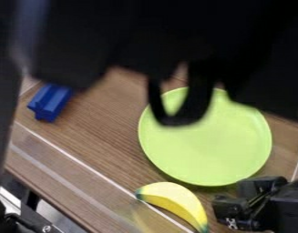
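Note:
A large black, blurred arm and gripper [176, 100] fills the top of the camera view, its dark finger hanging over the upper left part of a green plate [206, 146]. Whether anything sits between the fingers is hard to see. A yellow banana [176, 198] lies on the wooden table below the plate, at its lower left. A blue block [50, 102] lies at the left, partly hidden by the dark arm.
Black hardware [267, 205] stands at the lower right beside the plate. A clear strip runs along the table's front edge [60, 164] at the lower left. Bare wood lies between block and plate.

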